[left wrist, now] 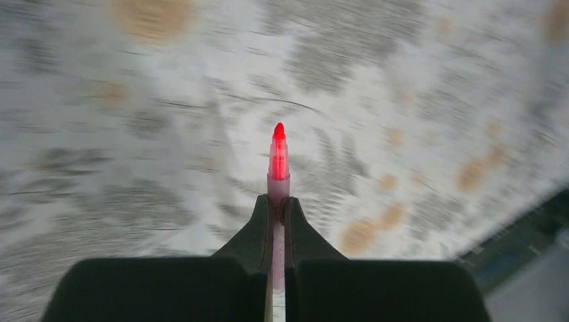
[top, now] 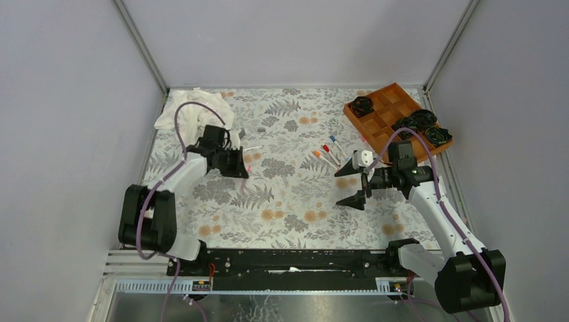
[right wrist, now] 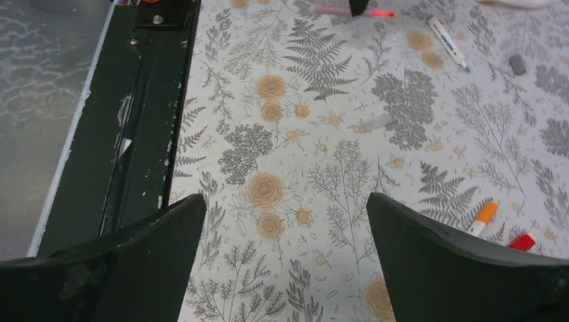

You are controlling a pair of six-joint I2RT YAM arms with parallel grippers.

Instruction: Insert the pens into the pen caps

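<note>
My left gripper (top: 239, 173) is shut on a pink pen (left wrist: 279, 184) with a red tip, held above the table left of centre. A white pen (right wrist: 448, 41) with a blue tip lies near it. My right gripper (top: 350, 186) hangs open over the right of the table, nothing between its fingers. Near it lie several pens with coloured caps: orange (top: 317, 153), red (top: 326, 148) and blue (top: 333, 139). A small translucent piece (right wrist: 376, 122) lies mid-table.
A wooden compartment tray (top: 376, 127) with black coils stands at the back right. A white cloth (top: 178, 107) lies at the back left. A small grey block (right wrist: 516, 65) lies near it. The middle of the table is largely clear.
</note>
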